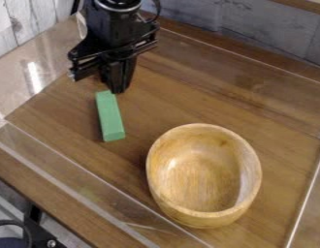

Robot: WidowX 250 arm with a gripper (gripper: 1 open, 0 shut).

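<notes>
The black gripper point(116, 76) is at the upper left, shut, its fingertips just above the upper end of a green block point(110, 116). Whether they touch it is unclear. The block lies flat on the wooden table point(228, 97), with nothing visibly gripped. A round wooden bowl point(202, 174) stands at the lower right, apart from the block.
The table is clear to the right of the gripper and behind the bowl. A tiled wall point(253, 39) runs along the back, and the table's front edge is at the lower left.
</notes>
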